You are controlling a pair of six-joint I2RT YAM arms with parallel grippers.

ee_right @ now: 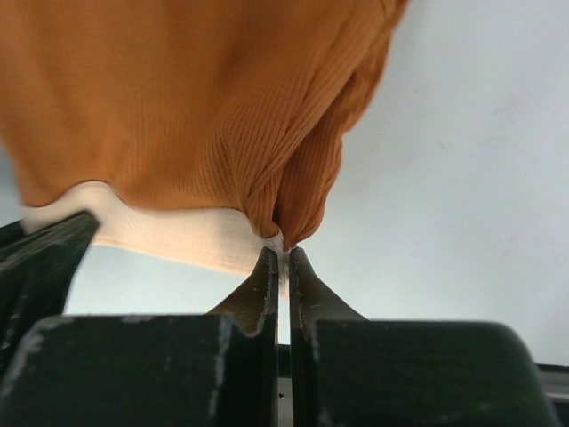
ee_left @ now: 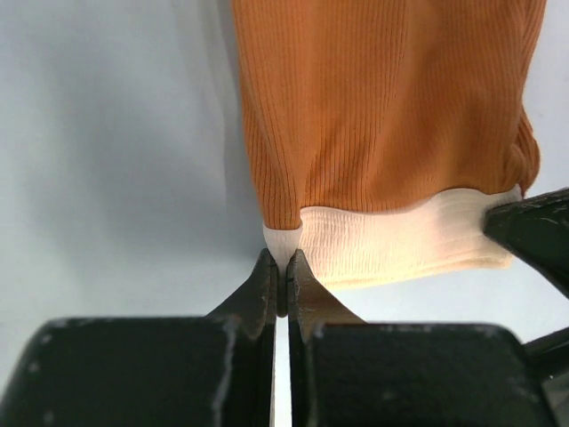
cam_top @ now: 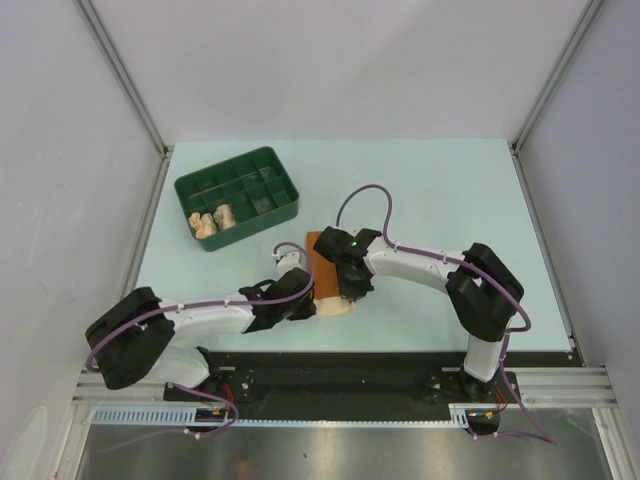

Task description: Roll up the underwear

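Note:
Orange ribbed underwear [ee_left: 382,107] with a cream waistband [ee_left: 391,240] lies on the white table in the middle. My left gripper is shut on the waistband's left corner. My right gripper is shut on the other corner, where the orange fabric [ee_right: 178,107] is gathered into a fold. In the top view both arms meet over the underwear, partly hiding it.
A green divided box [cam_top: 236,195] with several rolled beige items sits at the back left of the table. The back and right of the table are otherwise clear.

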